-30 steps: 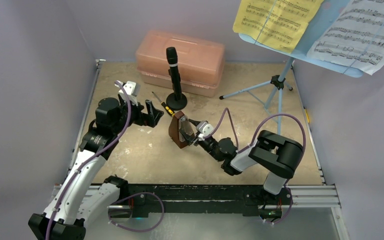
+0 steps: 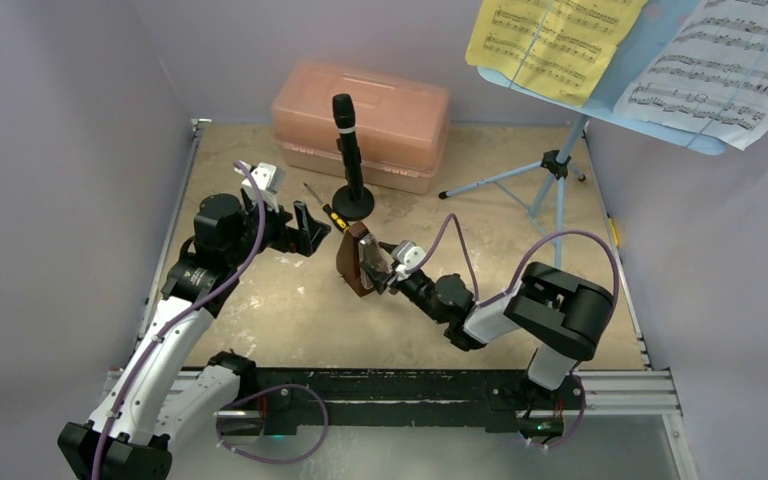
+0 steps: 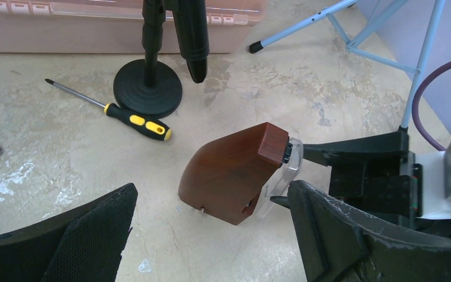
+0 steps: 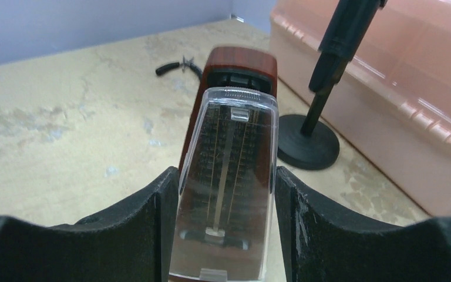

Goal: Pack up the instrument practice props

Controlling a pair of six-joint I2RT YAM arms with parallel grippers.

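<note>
A brown, wood-look metronome [image 3: 229,170] stands on the floor in the middle, its front turned to the right arm. Its clear cover [image 4: 223,188] is between the fingers of my right gripper [image 2: 374,259], shut on the cover's side edges. In the right wrist view, the scale shows through the cover, which lies close against the front; whether it is seated cannot be told. My left gripper [image 2: 314,221] stands open, left of the metronome and apart from it, nothing between its fingers.
Behind are a black microphone on a round stand [image 2: 353,203], a yellow-black screwdriver [image 3: 135,120] and a closed pink case [image 2: 360,105]. A blue music stand [image 2: 557,165] rises at the back right. Black-handled pliers [image 4: 179,66] lie beyond the metronome. Floor in front is clear.
My right arm has shifted slightly right. The left arm has barely moved; the metronome stayed put.
</note>
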